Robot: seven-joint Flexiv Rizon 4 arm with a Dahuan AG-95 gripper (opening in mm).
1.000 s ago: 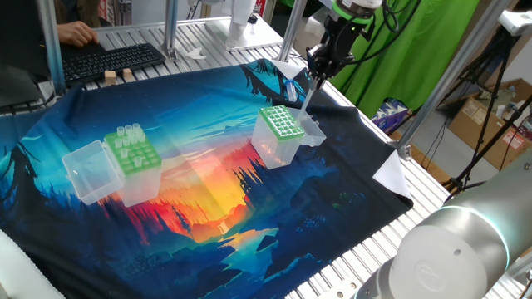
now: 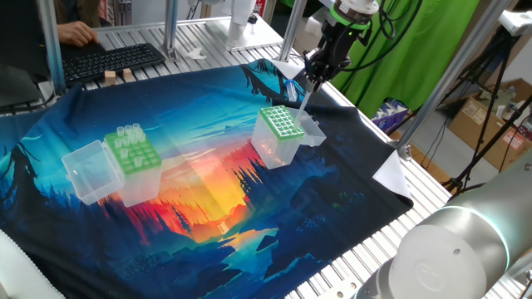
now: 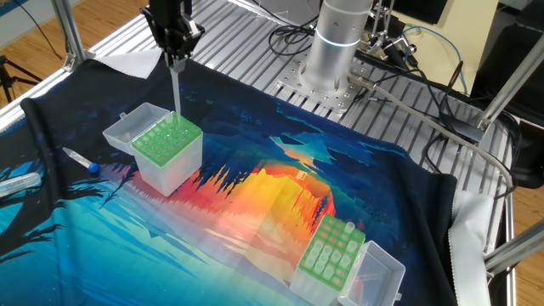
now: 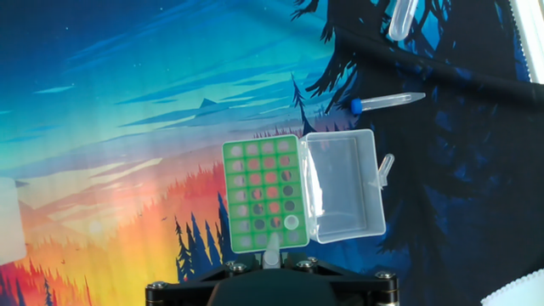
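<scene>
My gripper (image 3: pixel 176 59) is shut on a long, slender translucent pipette tip (image 3: pixel 177 92). The tip points down, and its lower end is at the lid-side part of a green-topped tip box (image 3: pixel 167 142); whether it sits in a hole cannot be told. In the wrist view, the top of the tip (image 4: pixel 272 256) shows between the fingers, at the near edge of the green grid (image 4: pixel 265 191). One pale round tip end (image 4: pixel 291 222) stands in a hole of that grid. The box's clear lid (image 4: pixel 344 183) lies folded back.
A second green-topped box (image 2: pixel 133 158) holds several upright tips, its lid (image 2: pixel 90 172) open. A blue-capped tube (image 4: pixel 387 102) and another clear tube (image 4: pixel 402 19) lie on the cloth. Clear cloth separates the two boxes.
The gripper and wrist have shifted very slightly in exterior view 1, with the tip still held. Both boxes stay where they were.
</scene>
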